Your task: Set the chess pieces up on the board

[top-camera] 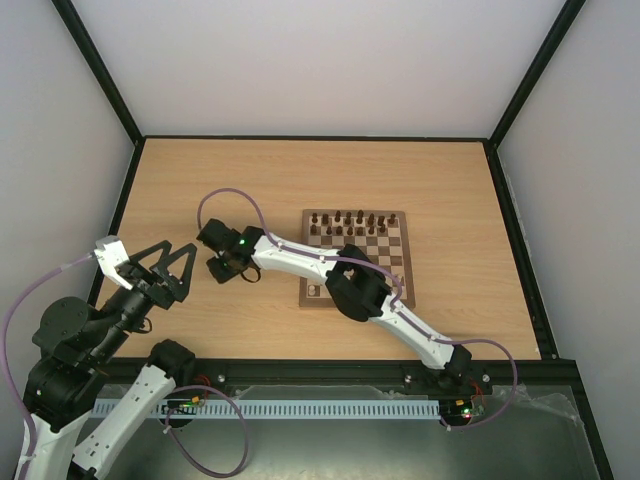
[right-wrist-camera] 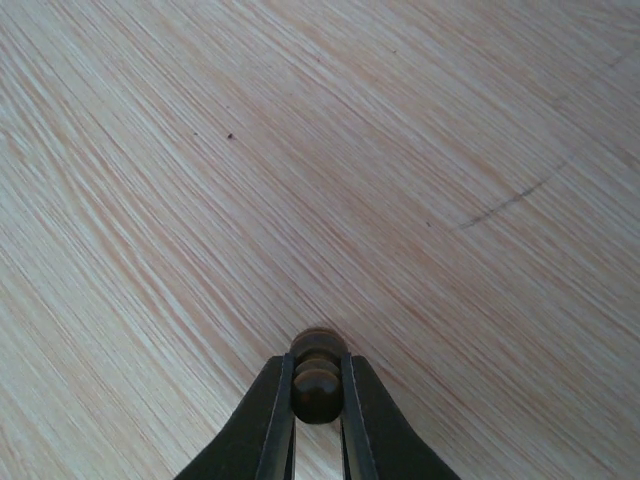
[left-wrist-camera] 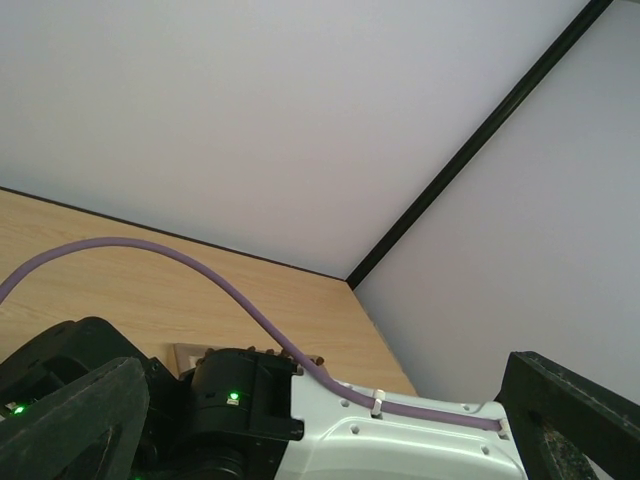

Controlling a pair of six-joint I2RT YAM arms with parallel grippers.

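Note:
In the right wrist view, a dark brown chess piece with a round head (right-wrist-camera: 317, 391) is pinched between the fingertips of my right gripper, which is shut on it. The top view has that arm reaching across to the left part of the table, where its own body hides the piece. The chessboard (top-camera: 407, 250) lies right of centre, with dark pieces (top-camera: 360, 217) lined up over its far rows. A light piece (top-camera: 312, 291) shows near its front left corner; the arm covers much of the near side. At the left, my left gripper (top-camera: 178, 272) hangs open and empty.
Bare wood (top-camera: 230, 165) stretches behind the right arm and to the right of the board. The right forearm (top-camera: 300, 262) and its purple cable (top-camera: 232, 190) pass low over the board's near part. Walls enclose the table's back and sides.

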